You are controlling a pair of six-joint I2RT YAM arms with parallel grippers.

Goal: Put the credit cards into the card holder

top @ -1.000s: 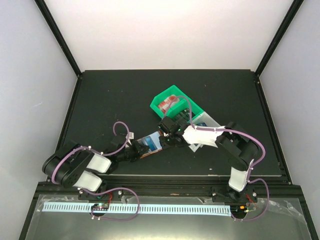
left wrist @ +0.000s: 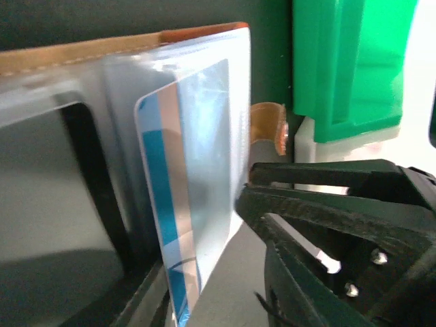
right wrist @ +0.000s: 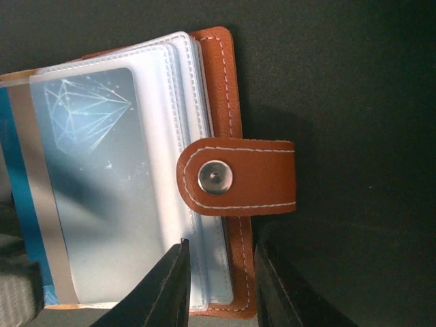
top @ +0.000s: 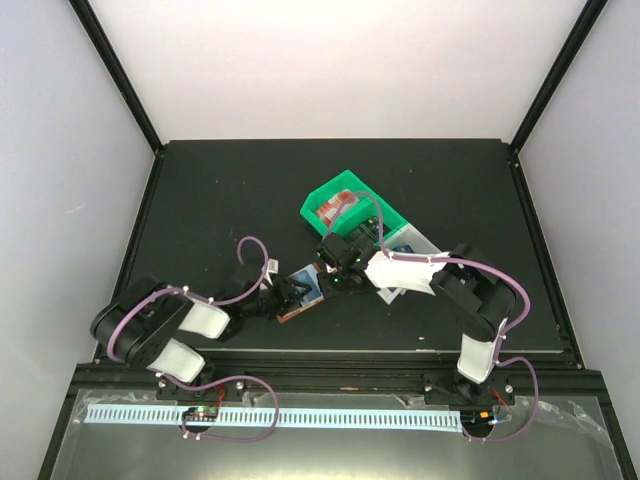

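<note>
The brown leather card holder [right wrist: 228, 75] lies open on the table, with clear sleeves on it. A blue card [right wrist: 102, 177] with a tan stripe lies within the clear sleeve, its edges near the sleeve's borders. In the left wrist view, this card [left wrist: 204, 136] is seen tilted with its sleeve. My left gripper is open at the card's outer edge, fingers apart. My right gripper stands open over the holder's clasp side, one finger above the sleeves and the other beyond the leather edge.
A green bin [top: 350, 185] with cards in it stands behind the holder. A pale box [top: 415, 240] is partly hidden under my right arm. The black table [top: 230, 190] is free at the back left.
The card has slid deeper into its sleeve, toward the clasp side. The right arm stays nearly still.
</note>
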